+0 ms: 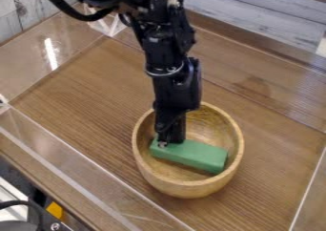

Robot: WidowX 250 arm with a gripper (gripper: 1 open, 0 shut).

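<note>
A wooden bowl (180, 183) stands near the front right of the wooden table, holding a green rectangular block (193, 157) that lies across its floor. My black gripper (165, 137) reaches down into the bowl's left half, its tips at the left end of the block. The fingers look close together; I cannot make out anything held between them.
Bare tabletop (76, 101) lies left of and behind the bowl. A pale wall runs along the back. A yellow object and a black cable are at the lower left, beyond the table's edge.
</note>
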